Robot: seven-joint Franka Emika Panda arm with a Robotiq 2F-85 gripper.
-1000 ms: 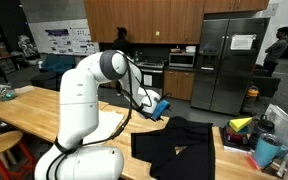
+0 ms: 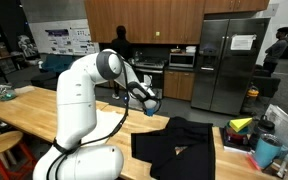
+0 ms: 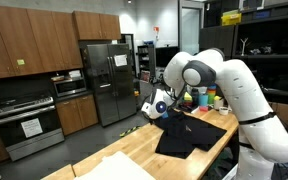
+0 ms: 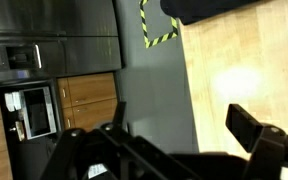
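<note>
My gripper is open, with nothing between its black fingers; bare wooden tabletop and grey floor show beyond them in the wrist view. A black cloth (image 2: pixel 172 150) lies spread unevenly over the table (image 2: pixel 42 113), and in exterior view 1 the gripper (image 2: pixel 152 107) hangs above the table to the left of the cloth's far part. From the other side, exterior view 2 shows the same cloth (image 3: pixel 188 138) near the arm's base. Only a corner of the cloth (image 4: pixel 196 9) enters the wrist view at the top, apart from the fingers.
Several containers, among them a blue tumbler (image 2: pixel 268 150), crowd the table's right side. A yellow-green item (image 2: pixel 240 124) lies near them. An orange stool (image 2: pixel 6 148) stands at the left. Bare wood lies left of the cloth.
In exterior view 1 the gripper has moved left and slightly up, away from the cloth, and its wrist has turned. The cloth looks unchanged.
</note>
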